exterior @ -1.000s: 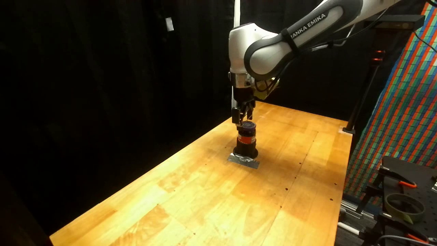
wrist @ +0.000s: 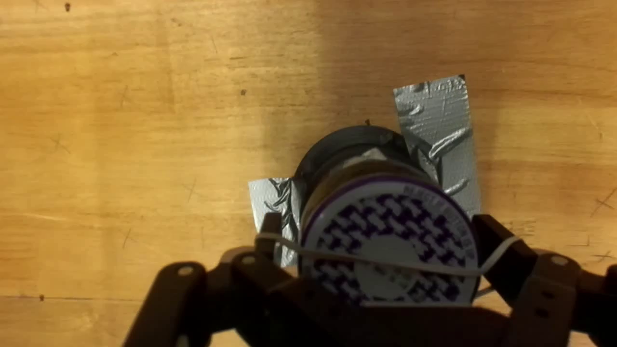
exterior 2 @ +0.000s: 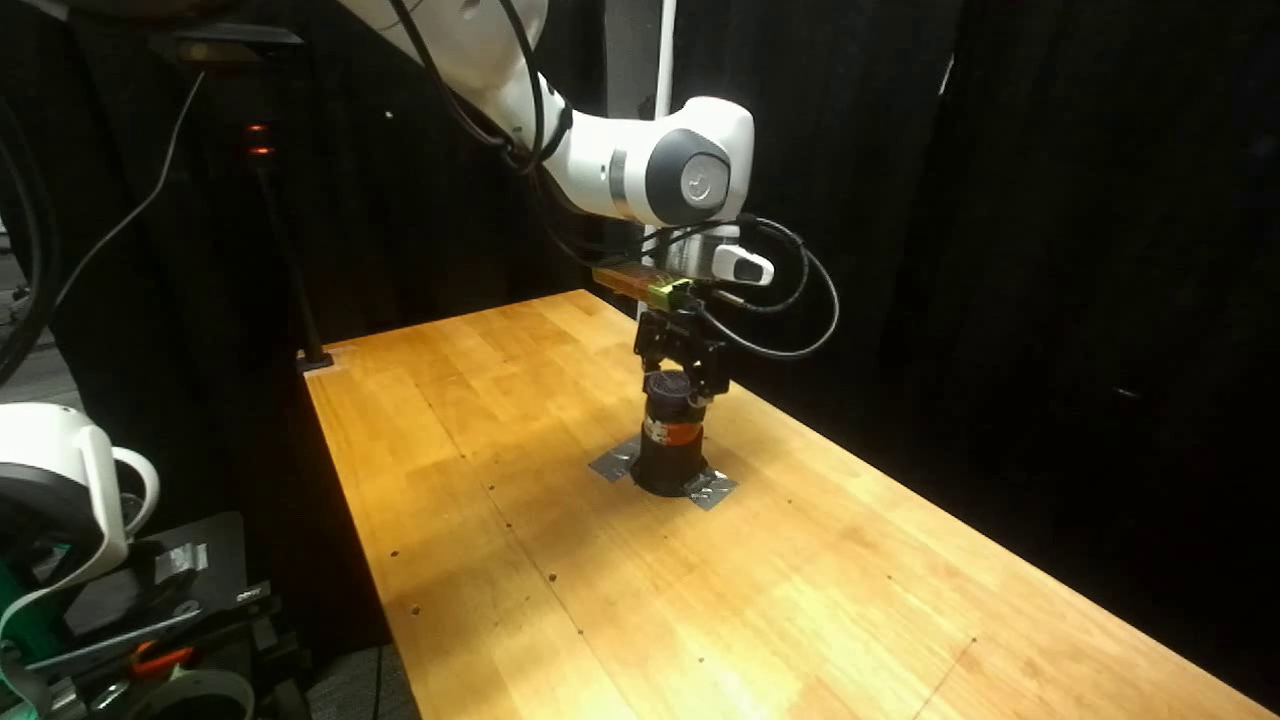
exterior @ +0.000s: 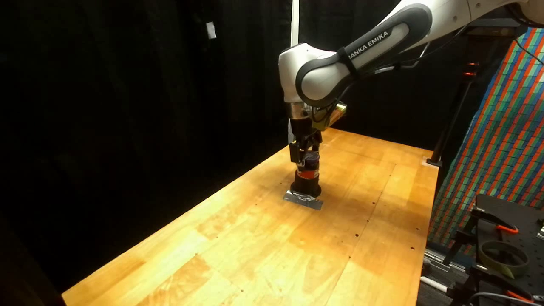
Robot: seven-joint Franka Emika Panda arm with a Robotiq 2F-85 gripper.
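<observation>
A jar with an orange-red label stands upright in a black round holder, which grey tape fastens to the table. Its lid is white and purple with a woven pattern, seen from above in the wrist view. My gripper is open, one finger on either side of the lid. A pale band runs from finger to finger across the lid's top. The right fingertip looks very near the lid's edge; a wider gap shows on the left. Whether either finger touches cannot be made out.
Bare wooden table surrounds the holder. Off the table's side, a dark cart carries clamps and a tape roll. A black stand rises at the table's far corner.
Over the last second the arm has come down, bringing the fingers from about the lid's top to beside it. The jar and its holder stay in place.
</observation>
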